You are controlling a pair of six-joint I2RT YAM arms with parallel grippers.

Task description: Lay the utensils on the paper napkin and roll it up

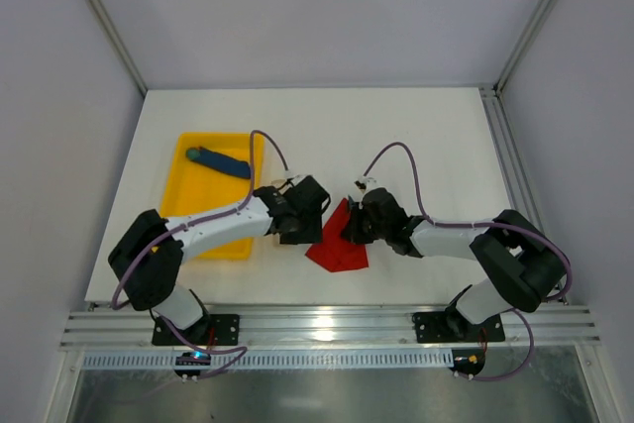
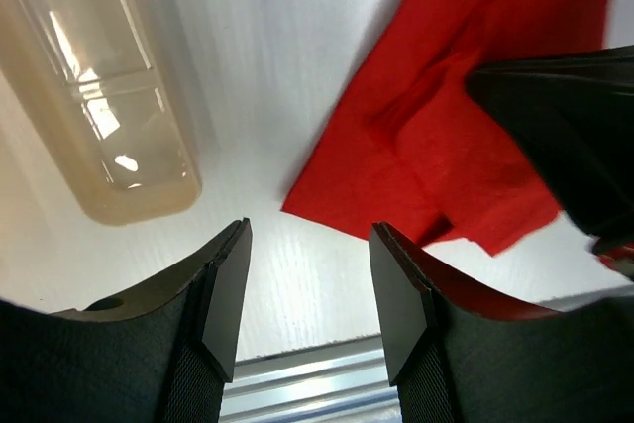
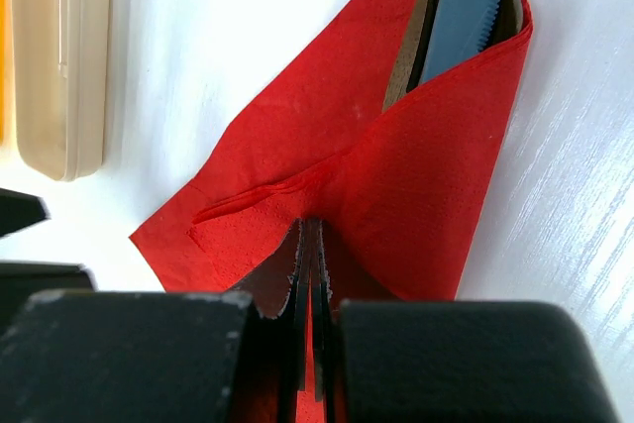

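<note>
The red napkin [image 1: 337, 255] lies folded over the utensils; in the right wrist view a blue knife [image 3: 461, 7] and a brown utensil [image 3: 406, 56] poke from its fold. My right gripper is shut on the napkin, pressed into its folded part. My left gripper stands open beside the napkin's left corner, nothing between its fingers, over bare table next to a clear plastic container [image 2: 134, 156].
A yellow tray [image 1: 178, 195] with a dark blue item [image 1: 218, 160] inside sits on the left. The table's back and right areas are clear. The front rail runs below the napkin.
</note>
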